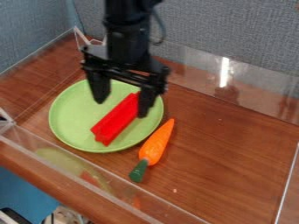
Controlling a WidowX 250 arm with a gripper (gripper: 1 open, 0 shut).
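The black gripper hangs over the green plate, its two fingers spread open above and around the upper end of a red, bar-like object that lies on the plate. Whether the fingers touch it I cannot tell. An orange toy carrot with a green end lies on the wooden surface right of the plate.
The wooden surface is clear on the right. Transparent walls border it at the front left and back. A grey padded wall stands behind.
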